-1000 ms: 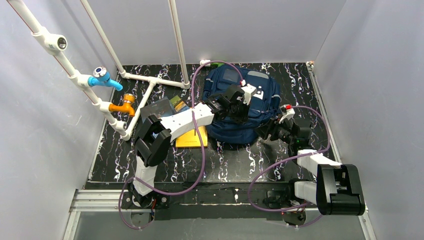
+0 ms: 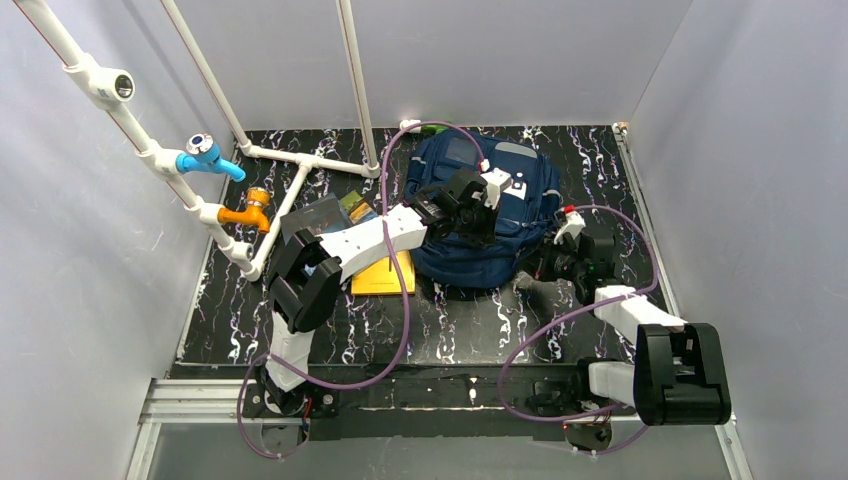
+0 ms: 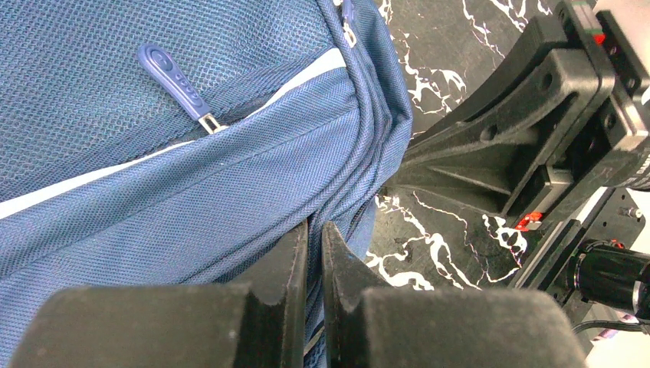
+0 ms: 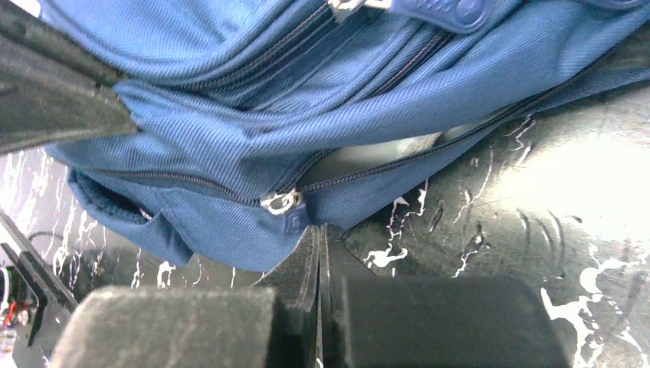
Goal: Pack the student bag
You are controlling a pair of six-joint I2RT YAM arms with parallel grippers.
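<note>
A navy blue student bag [image 2: 470,265] lies on its back on the dark marbled table. My left gripper [image 2: 482,240] is over its lower part; in the left wrist view its fingers [image 3: 287,307] are shut on a fold of the bag's blue fabric [image 3: 283,165]. At the bag's right side, my right gripper is shut, with nothing visible between its fingers. A small blue zipper pull [image 4: 295,218] hangs right at those fingertips; whether they touch cannot be told. The zipper beside it gapes, showing something pale inside.
Left of the bag lie a yellow book [image 2: 383,280] and dark books [image 2: 315,217], partly under my left arm. A green bottle with a white cap [image 2: 411,126] is behind the bag. White pipes with taps [image 2: 204,157] stand at left. Table in front of the bag is clear.
My right gripper's fingers, spread apart earlier beside the bag, have come together and the hand has shifted slightly. The left arm and the bag look unmoved.
</note>
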